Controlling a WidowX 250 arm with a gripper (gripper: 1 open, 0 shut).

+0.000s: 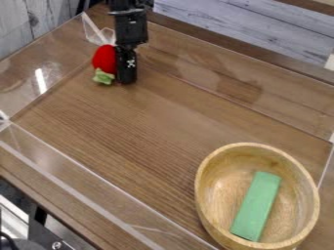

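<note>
My black gripper [127, 64] reaches down from the top at the back left of the table, right beside a red object [104, 59] with a light green part [104, 76] below it. The gripper partly covers this object, and whether its fingers touch it is unclear. The fingers look shut, with nothing clearly visible between them.
A wooden bowl [208, 187] holding a green block [255, 205] sits at the front right. The middle and back right of the wooden table [170, 127] are clear. A whitish wall [261, 29] runs along the back.
</note>
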